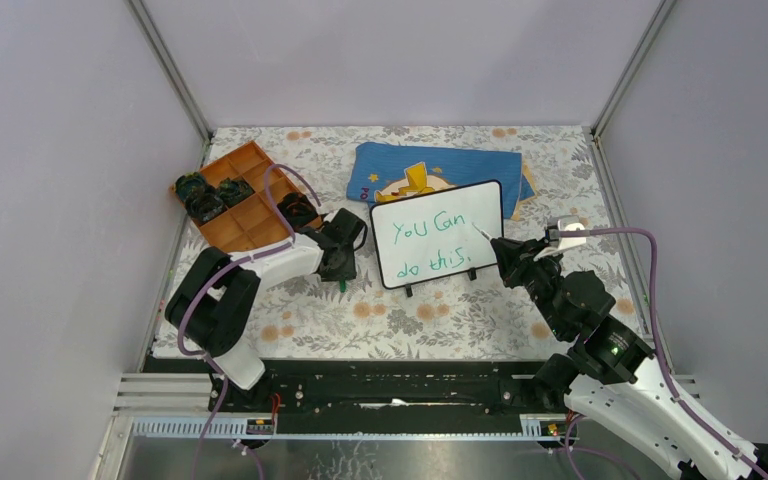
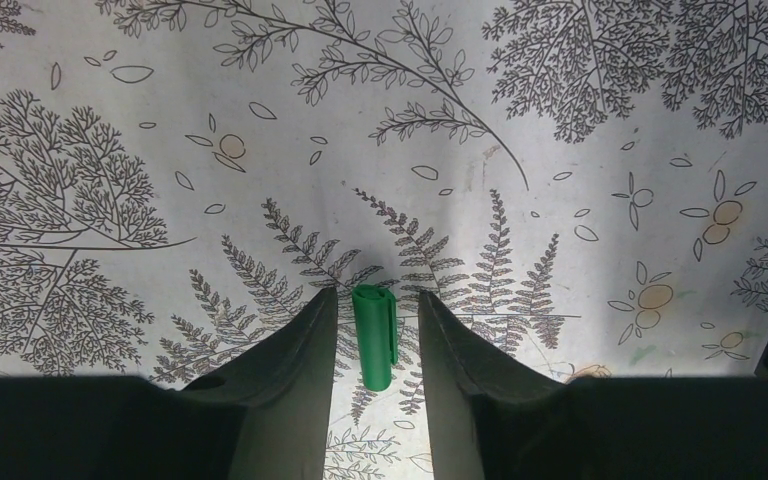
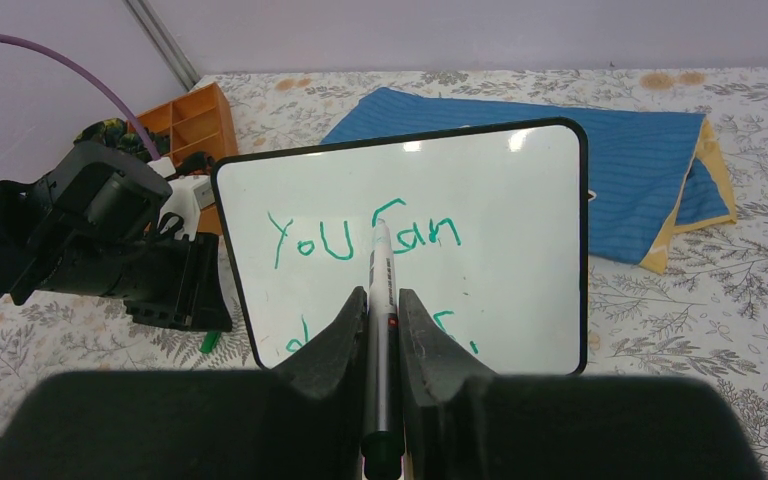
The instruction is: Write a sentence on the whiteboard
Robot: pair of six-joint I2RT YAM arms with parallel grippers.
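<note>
The whiteboard (image 1: 450, 208) stands upright on small black feet, with "You Can do this." on it in green. My right gripper is shut on a white marker (image 3: 382, 265), its tip pointing toward the board; in the top view the marker is in front of the board's right part, and contact cannot be told. Below my left gripper, a green marker cap (image 2: 375, 345) is on the patterned cloth between the open fingers, with a gap at each side.
An orange compartment box (image 1: 250, 160) with dark items is at the back left, close to the left arm. Behind the board lies a blue cloth (image 1: 480, 163). The table (image 1: 390, 335) is clear in front of the board.
</note>
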